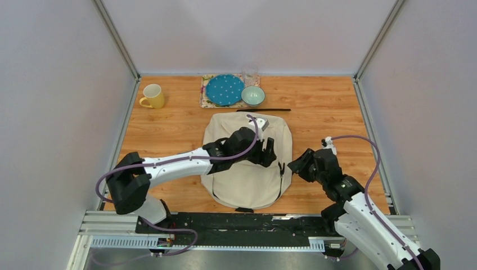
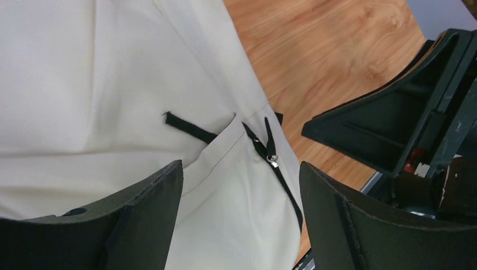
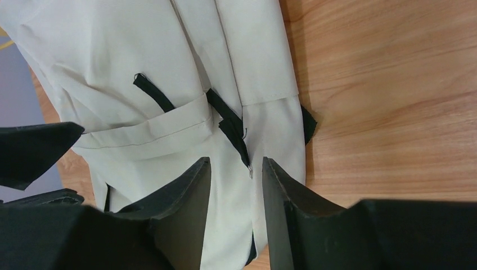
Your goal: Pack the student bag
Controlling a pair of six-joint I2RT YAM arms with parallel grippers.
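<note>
The cream cloth bag point(image 1: 230, 185) lies flat in the middle of the table, with folds, a pocket and black zips point(image 2: 271, 152). My left gripper point(image 1: 267, 147) is over the bag's right half, open, nothing between its fingers in the left wrist view. My right gripper point(image 1: 293, 163) is at the bag's right edge, open, its fingertips above the pocket point(image 3: 146, 129) and zip pulls point(image 3: 236, 140), nothing held.
A floral tray point(image 1: 204, 101) at the back holds a blue dotted plate point(image 1: 224, 89), a green bowl point(image 1: 253, 96) and a clear glass point(image 1: 250, 70). A dark stick point(image 1: 278, 109) lies before it. A yellow mug point(image 1: 153, 97) stands back left. Bare table lies at right.
</note>
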